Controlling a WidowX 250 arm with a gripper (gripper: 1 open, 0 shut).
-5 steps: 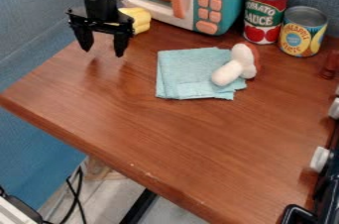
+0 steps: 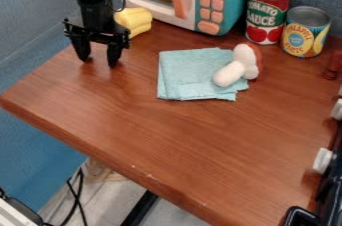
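My black gripper (image 2: 99, 54) hangs at the table's back left corner, fingers pointing down and apart, with nothing visible between them. Just behind it on the right is a yellow object (image 2: 134, 20), partly hidden by the arm. A folded light-blue cloth (image 2: 187, 75) lies mid-table, with a pale bone-shaped object (image 2: 238, 66) on its right part.
A toy microwave (image 2: 218, 5) stands at the back, beside a tomato can (image 2: 266, 15) and a second can (image 2: 305, 33). A small red item (image 2: 333, 68) and black equipment (image 2: 321, 195) line the right edge. The front of the wooden table (image 2: 174, 145) is clear.
The gripper has moved slightly down and a little to the left; the other things are where they were.
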